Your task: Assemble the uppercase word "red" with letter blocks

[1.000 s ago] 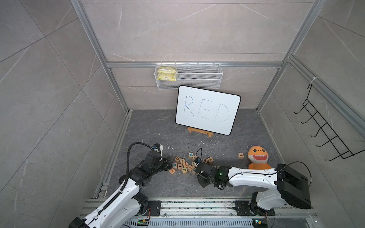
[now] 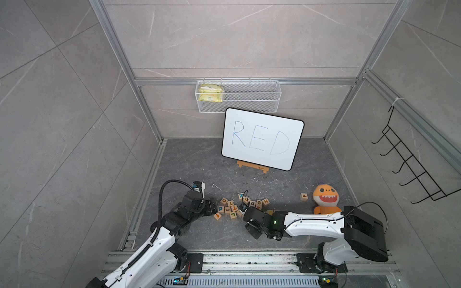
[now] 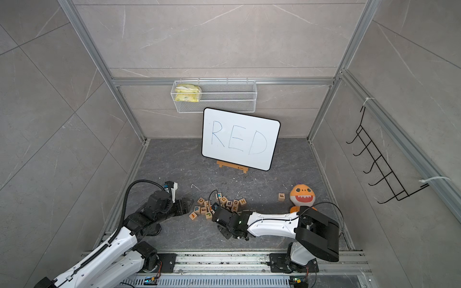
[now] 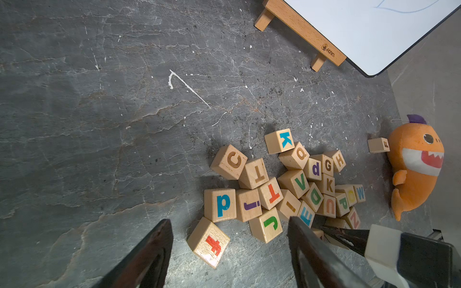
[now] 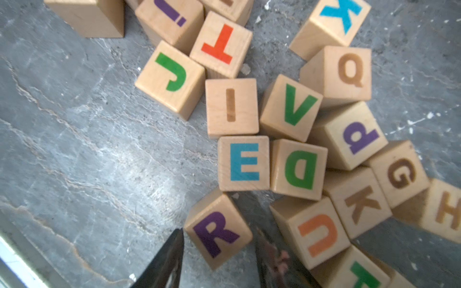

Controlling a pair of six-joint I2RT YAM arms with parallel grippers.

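Note:
A whiteboard (image 2: pixel 262 138) shows RED. In the right wrist view, the purple R block (image 5: pixel 216 232) lies between the fingertips of my open right gripper, low over the pile. The blue E block (image 5: pixel 243 163) sits just above it, touching the green D block (image 5: pixel 298 169), which reads turned round. My left gripper hovers left of the pile, fingers apart in its wrist view with loose blocks seen beneath; whether anything is between them is unclear.
Many other letter blocks (image 4: pixel 230 161) crowd the middle front. An orange shark plush (image 2: pixel 325 197) and a lone F block (image 2: pixel 304 196) are at the right. The floor (image 2: pixel 187 158) is clear at back left.
My right arm has shifted slightly left over the pile, toward the viewer's left of where it was. The left arm looks still.

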